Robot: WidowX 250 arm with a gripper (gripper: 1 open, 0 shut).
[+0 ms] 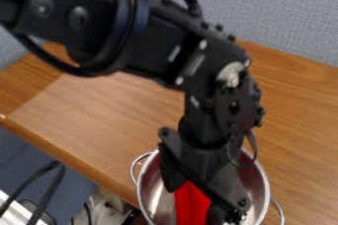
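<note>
My gripper (205,194) is low inside a steel pot (256,180) at the bottom of the camera view, over a red object (192,207) lying in it. The gripper's body covers much of the red object and its fingertips are mostly hidden, so their hold on it cannot be seen.
The wooden table (93,115) is bare to the left and right of the pot. Its left edge drops to a dark floor with cables at lower left. A grey padded wall (278,12) stands at the back.
</note>
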